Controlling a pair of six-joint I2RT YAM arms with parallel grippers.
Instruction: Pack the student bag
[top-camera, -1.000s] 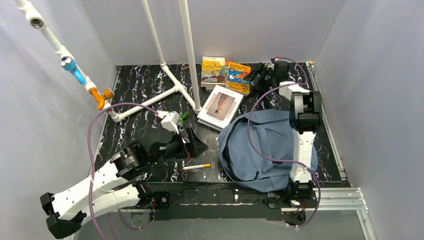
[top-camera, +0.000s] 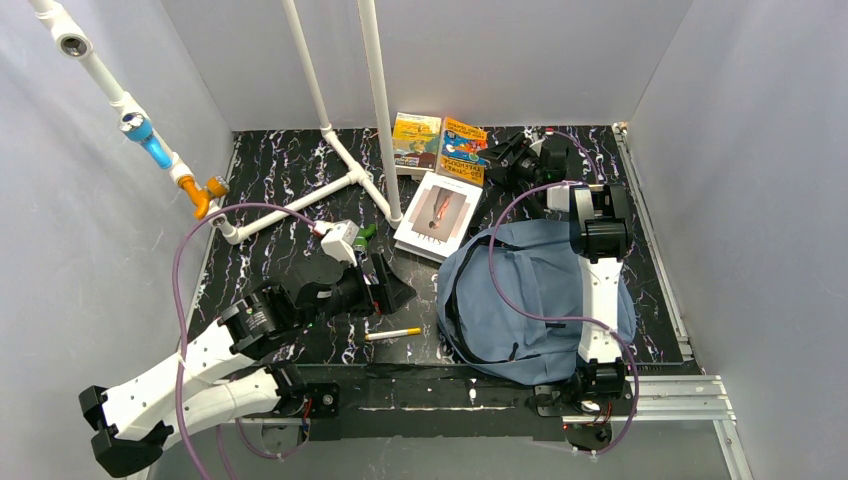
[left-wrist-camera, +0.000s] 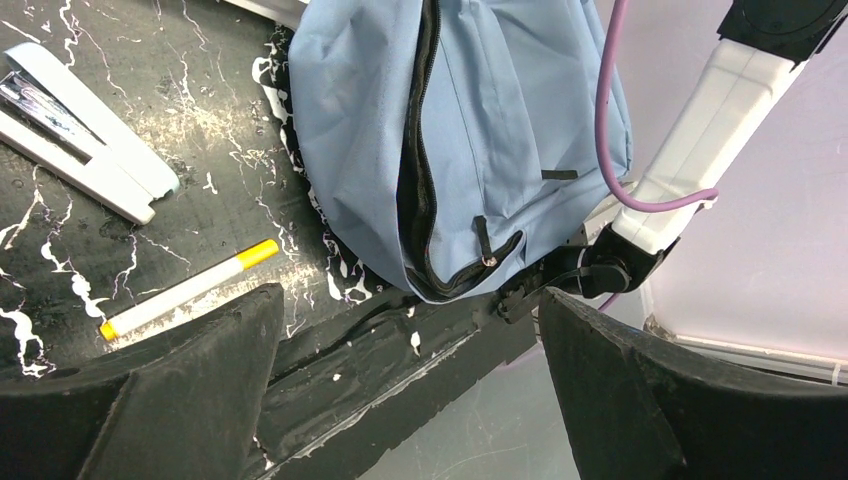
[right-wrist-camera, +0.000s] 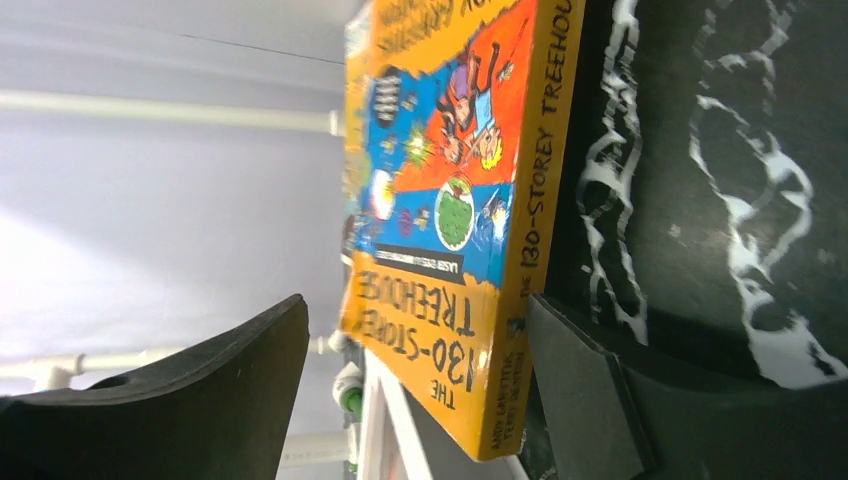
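Note:
The blue bag (top-camera: 540, 300) lies on its side at the front right, its dark zipped opening facing left. At the back, an orange 130-storey treehouse book (top-camera: 462, 150) leans beside a yellow book (top-camera: 415, 140). My right gripper (top-camera: 490, 160) is open at the orange book's right side; in the right wrist view one finger (right-wrist-camera: 580, 390) meets its spine. A white book (top-camera: 438, 215) lies in front of these two. Left of the bag, my left gripper (top-camera: 398, 284) hovers open and empty. Below it are a white marker (left-wrist-camera: 190, 288) with yellow ends and a pale stapler (left-wrist-camera: 95, 130).
White pipes (top-camera: 350, 178) stand left of the books. A green object (top-camera: 364, 237) is partly hidden behind my left gripper. The right forearm (top-camera: 602, 310) crosses over the bag's right part. Bare table lies left of the marker.
My right gripper has moved left along the back. The orange and yellow books have slid left with it, and the white book has shifted slightly left. The left arm stays almost in place.

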